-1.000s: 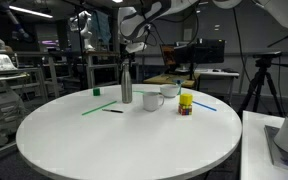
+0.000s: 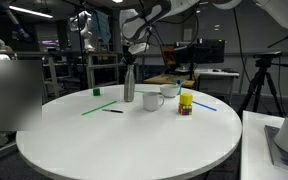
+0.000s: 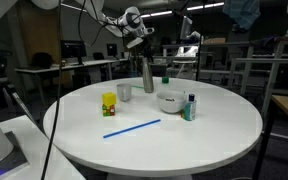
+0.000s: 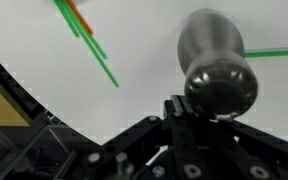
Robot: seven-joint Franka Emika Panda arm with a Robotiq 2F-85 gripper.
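A grey metal bottle (image 2: 129, 88) stands upright on the white round table (image 2: 104, 145), near its far side. Directly at the bottle's top is my gripper (image 2: 131, 64), reaching down from above. From the wrist, the bottle (image 4: 210, 40) is seen end on, its dark cap close against the fingertips. My gripper looks shut, with nothing showing between its fingers. Whether the fingers touch the cap cannot be made out. The second exterior view has the bottle (image 3: 148, 76) behind a white bowl (image 3: 171, 101).
A white mug (image 2: 153, 101) and a small yellow cube on a Rubik's cube stand right of the bottle. A small bottle (image 3: 189, 107) is beside the bowl, and a blue stick (image 3: 132, 129) lies in front. Green sticks (image 2: 99, 108) lie at left. The table's near side is clear.
The bottle and my gripper sit very slightly farther right in the first exterior view than before. The other objects have stayed in place.
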